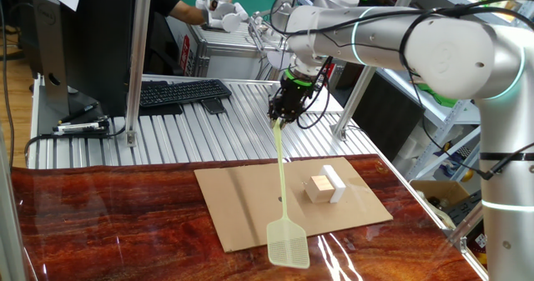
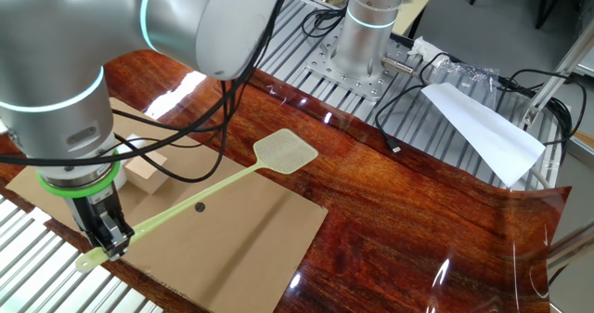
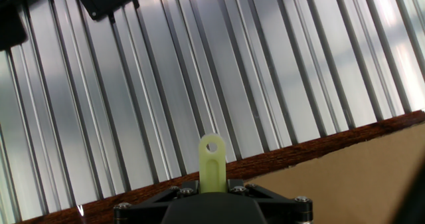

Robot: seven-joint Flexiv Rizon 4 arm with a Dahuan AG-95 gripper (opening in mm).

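A pale yellow-green fly swatter (image 1: 288, 243) is held near its handle end by my gripper (image 1: 284, 121), which is shut on it. In the second exterior view the swatter's mesh head (image 2: 285, 151) points away from the gripper (image 2: 115, 245), and a short stretch of handle sticks out behind the fingers. The wrist view has the holed handle end (image 3: 212, 159) rising from between the fingers of the gripper. A small dark round spot (image 2: 200, 207) lies on the brown cardboard (image 2: 251, 234), close to the swatter's shaft.
A wooden block (image 1: 319, 189) and a white block (image 1: 333, 183) stand together on the cardboard. Behind are a keyboard (image 1: 185, 92) and a monitor (image 1: 88, 47) on the ribbed metal top. The glossy wood surface (image 1: 117, 223) left of the cardboard is clear.
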